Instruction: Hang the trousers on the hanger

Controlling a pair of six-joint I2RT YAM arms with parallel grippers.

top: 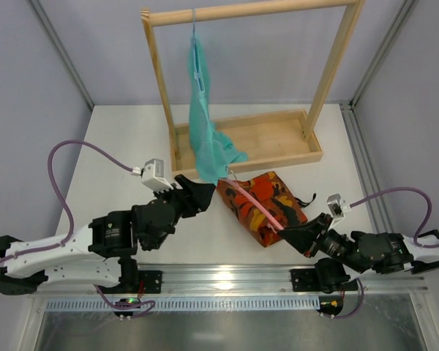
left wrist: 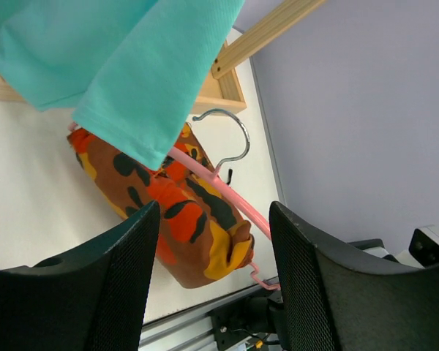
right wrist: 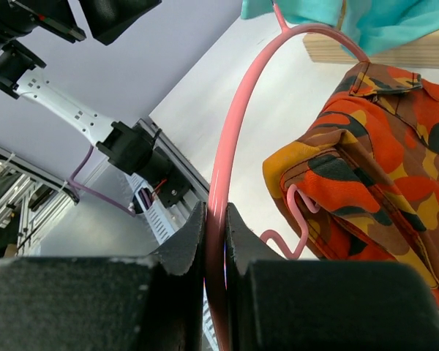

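Orange camouflage trousers (top: pixel 260 208) lie folded on the white table below the wooden rack. A pink hanger (top: pixel 252 201) with a silver hook stretches over them; part of it appears tucked by the trousers' edge in the right wrist view. My right gripper (top: pixel 314 230) is shut on the pink hanger (right wrist: pixel 223 175), near its end. My left gripper stands open at the left, above and beside the trousers, near the hook, with nothing visible between its fingers.
A turquoise garment (top: pixel 208 135) hangs from the wooden rack (top: pixel 252 9), its lower part over the hanger. The rack's tray base (top: pixel 278 131) stands behind the trousers. The white table (top: pixel 117 168) is clear at the left.
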